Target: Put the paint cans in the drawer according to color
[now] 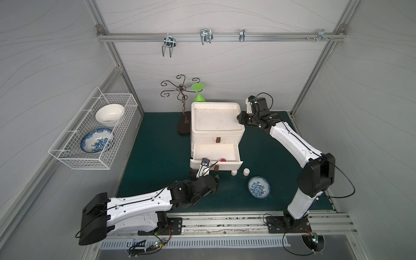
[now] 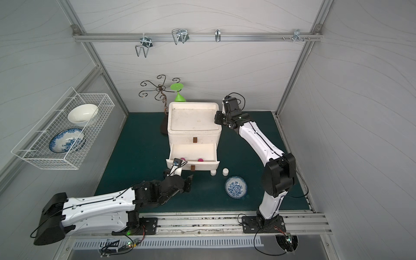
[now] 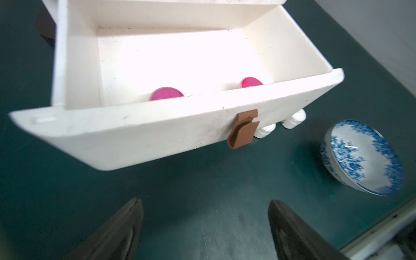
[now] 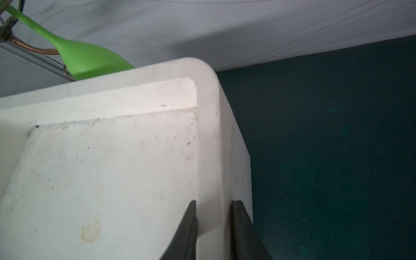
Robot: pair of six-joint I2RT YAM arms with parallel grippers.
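Note:
The white drawer unit [image 1: 216, 117] stands mid-table with its lower drawer [image 1: 208, 150] pulled out. Inside that drawer, near its front wall, sit two pink-lidded paint cans [image 3: 166, 93] [image 3: 250, 82]. Two white-lidded cans [image 1: 234, 172] [image 1: 246, 172] stand on the table just in front of the drawer's right part. My left gripper hovers before the drawer front, fingers spread, nothing between them. In the left wrist view the brown pull tab [image 3: 243, 130] lies ahead of it. My right gripper is shut on the right rim of the unit's top.
A blue-patterned bowl [image 1: 259, 187] rests right of the white cans. At the unit's back left corner stand a curled metal rack [image 1: 184, 104] and a green utensil [image 4: 91, 58]. A wire basket [image 1: 97, 130] with bowls hangs at left. Table space left of the unit is clear except for the metal rack.

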